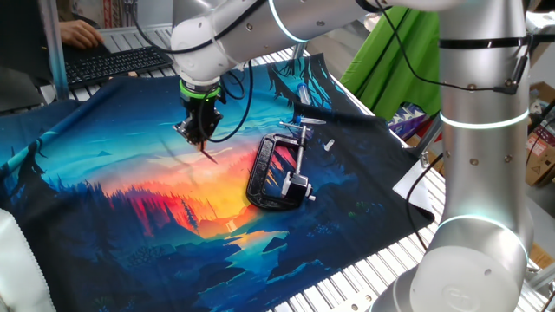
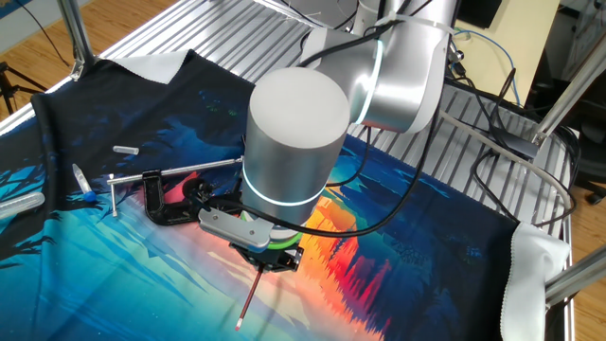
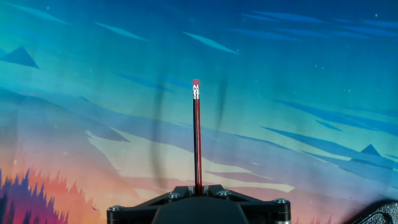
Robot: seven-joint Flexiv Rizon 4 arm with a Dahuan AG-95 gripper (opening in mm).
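A dark red pencil (image 3: pixel 198 140) with a pink eraser end rises from between the fingers of my gripper, which is shut on it. In exterior view 2 the pencil (image 2: pixel 249 301) sticks out from beneath the wrist, eraser end outward. From exterior view 1 my gripper (image 1: pixel 202 144) shows above the printed cloth, the pencil's thin shaft (image 1: pixel 210 156) pointing down to the right. A black clamp (image 1: pixel 257 178) with a metal screw bar lies to the right of it. The pencil's other end is visible below the gripper in exterior view 1.
Past the clamp lie a small clear piece (image 1: pixel 329 145) and a blue-tipped tube (image 2: pixel 83 183). A keyboard (image 1: pixel 117 63) with a person's hand is at the back left. The cloth's front and left are clear.
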